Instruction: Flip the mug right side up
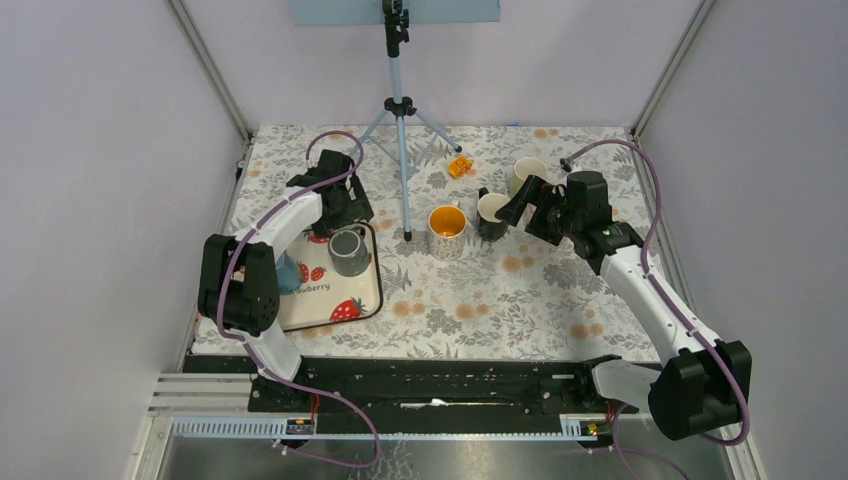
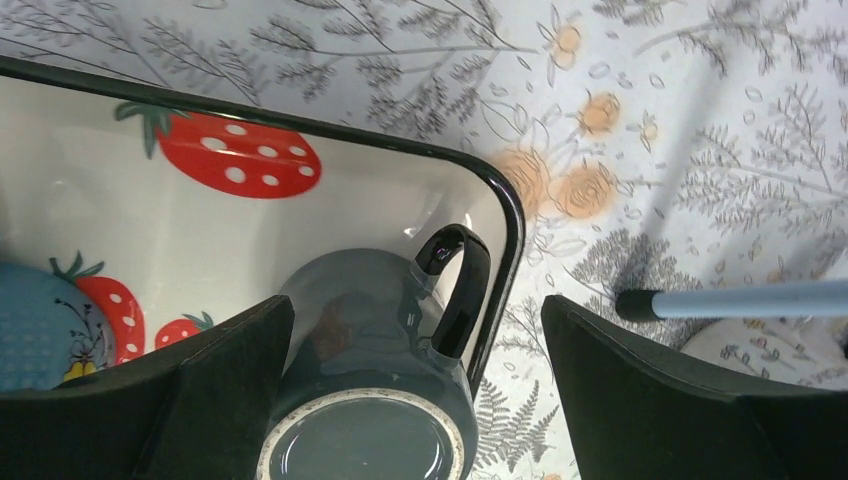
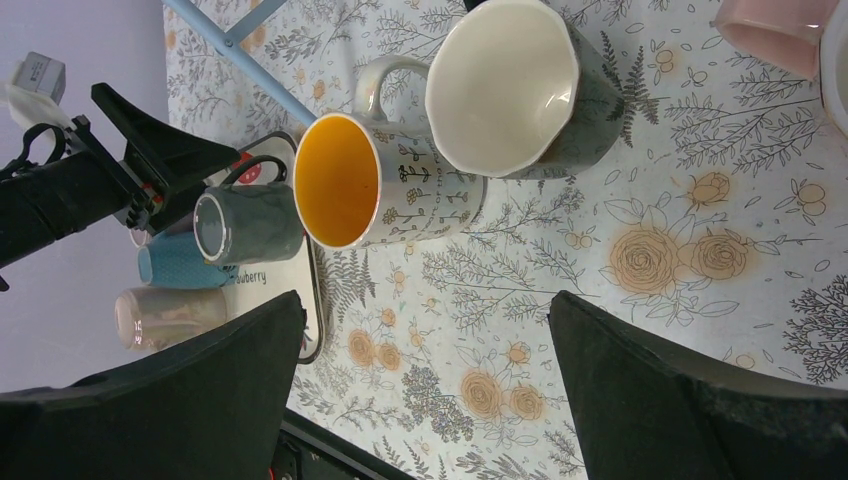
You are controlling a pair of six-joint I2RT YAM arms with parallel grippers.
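A grey mug (image 1: 349, 256) (image 2: 365, 430) with a dark handle lies in the strawberry tray (image 1: 330, 300), its base facing the left wrist camera, beside a blue mug (image 1: 286, 278). My left gripper is open just over the grey mug's handle end. My right gripper (image 1: 522, 202) stands open over the right side, near several standing mugs, including a white patterned one with orange inside (image 1: 447, 232) and a dark one (image 1: 492, 225).
A tripod (image 1: 404, 170) stands at the back, one leg reaching toward the middle near the tray. A small orange object (image 1: 460, 166) lies at the back. The front middle of the table is clear.
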